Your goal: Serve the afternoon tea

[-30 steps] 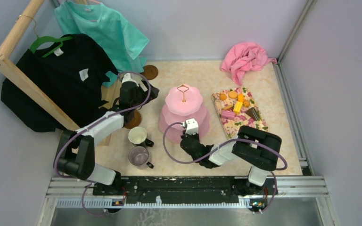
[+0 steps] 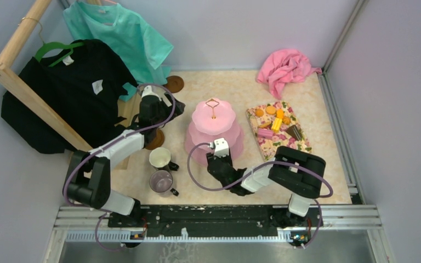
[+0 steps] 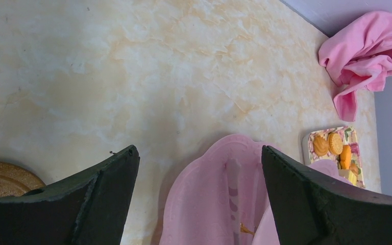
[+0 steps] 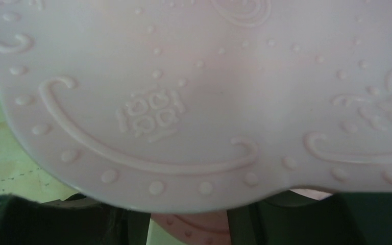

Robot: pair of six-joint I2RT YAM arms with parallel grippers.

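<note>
A pink tiered stand (image 2: 212,114) stands mid-table. My right gripper is open low at the stand's front; a scalloped pink tier (image 4: 199,122) fills its wrist view just beyond the fingers. My left gripper hangs open left of the stand, nothing between its fingers. A floral tray (image 2: 299,143) with pastries and biscuits lies to the right. Two mugs, a cream one (image 2: 159,159) and a grey one (image 2: 160,182), stand front left.
Brown coasters (image 2: 174,83) lie at the left. A pink cloth (image 2: 282,68) lies back right. A wooden rack with hanging shirts (image 2: 77,87) takes up the left side. The table behind the stand is clear.
My right arm has shifted slightly at the stand's front, a little leftward since about a second ago. The left arm is still.
</note>
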